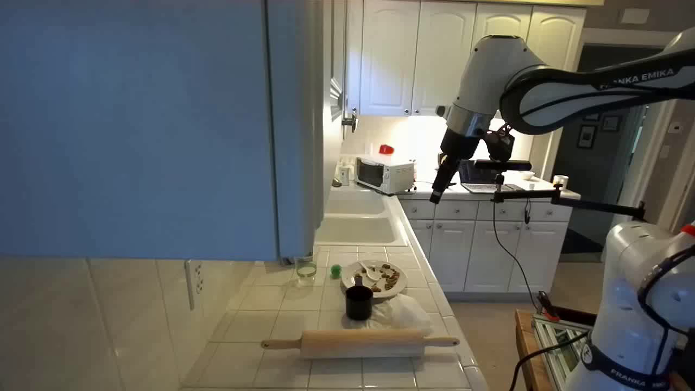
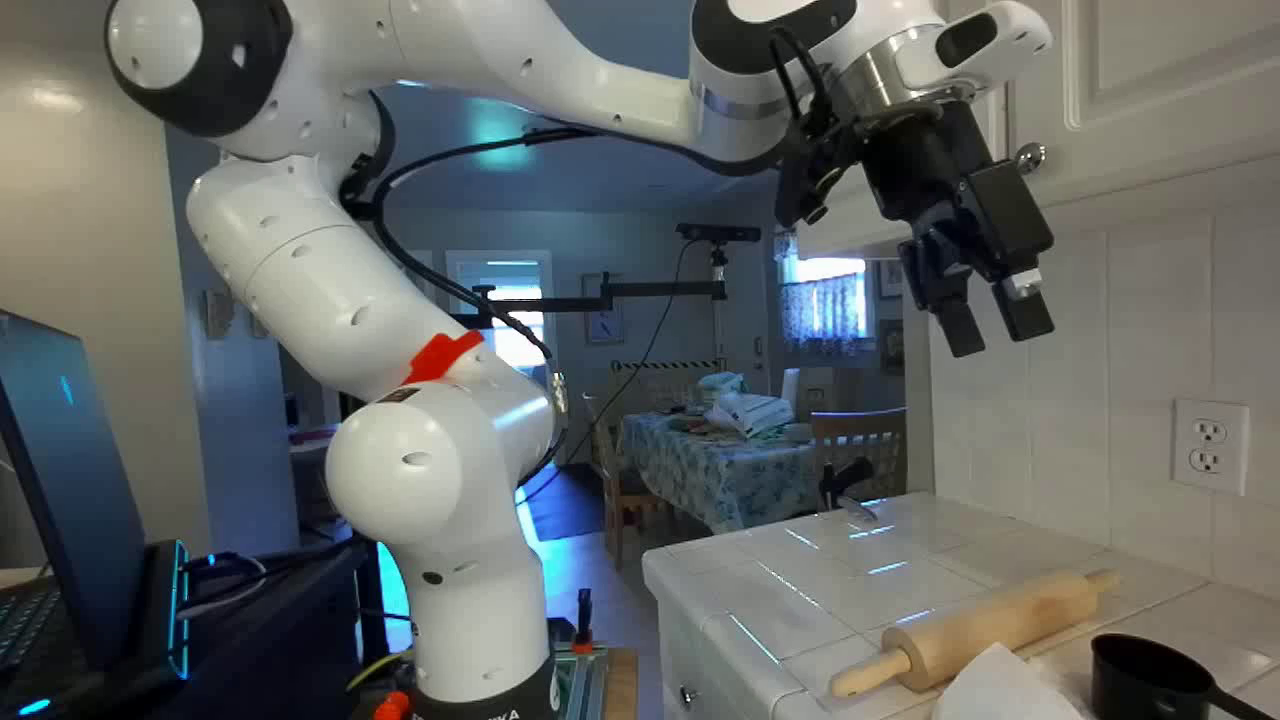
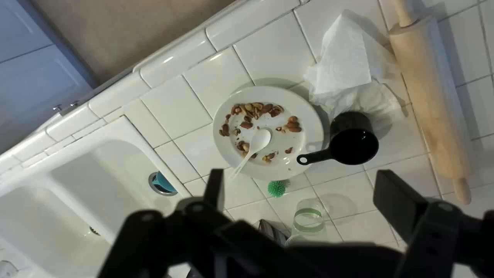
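High above the counter, my gripper stands open, its two black fingers wide apart with nothing between them. Below it in the wrist view lies a white plate [image 3: 303, 99] scattered with nuts [image 3: 254, 110], and a white spoon [image 3: 260, 139] rests on it. A black measuring cup [image 3: 354, 143] is beside the plate, its handle reaching over the rim. Close to the plate sit a small spiky green ball [image 3: 276, 188] and a clear glass [image 3: 308, 220] with a green band. A crumpled white paper or plastic piece [image 3: 345, 60] lies near the cup.
A wooden rolling pin [image 1: 362, 343] lies across the counter at the near end in exterior view 1. The double sink [image 1: 355, 229] is beyond the plate. An upper cabinet [image 1: 143, 130] overhangs the counter's wall side. Bare tiles [image 2: 828, 576] show near the counter's end.
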